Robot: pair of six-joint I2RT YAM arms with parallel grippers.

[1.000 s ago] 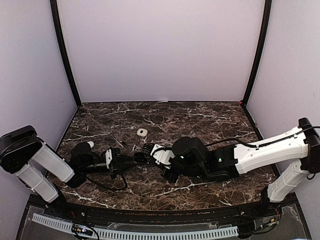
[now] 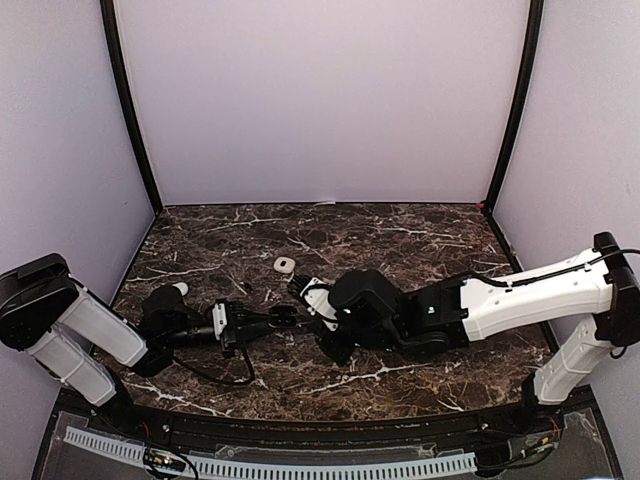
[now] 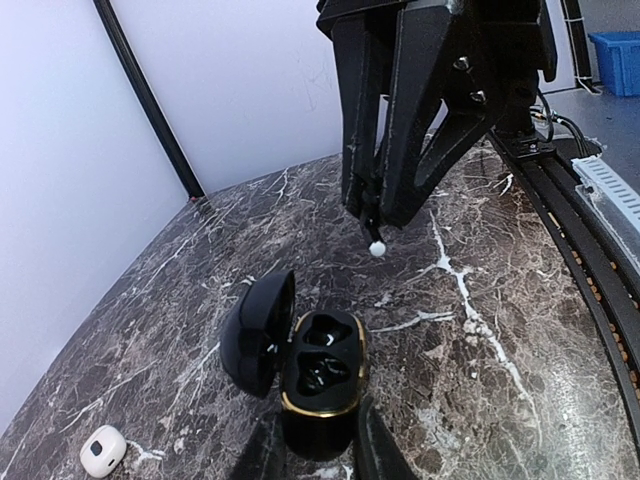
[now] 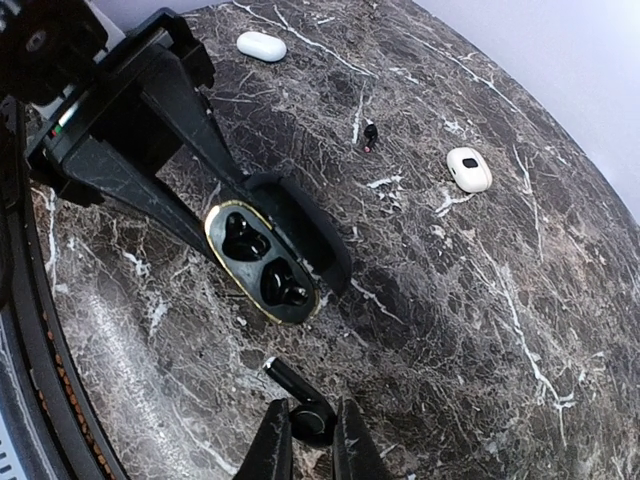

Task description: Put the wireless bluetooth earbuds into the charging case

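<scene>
My left gripper is shut on the black charging case (image 3: 325, 365), which has a gold rim, its lid raised and two cavities showing in the left wrist and right wrist views. In the top view the case (image 2: 282, 314) is at the centre, close to the right arm. My right gripper is shut on a black earbud with a silver stem tip, just beside the case, apart from it; from the left wrist view it hangs above and behind the case.
A white case (image 4: 469, 169) lies on the marble table, as do a white object (image 4: 262, 46) and a small black earbud (image 4: 370, 138). Free table lies at the back and right. A black rail runs along the front edge.
The left arm has hardly moved.
</scene>
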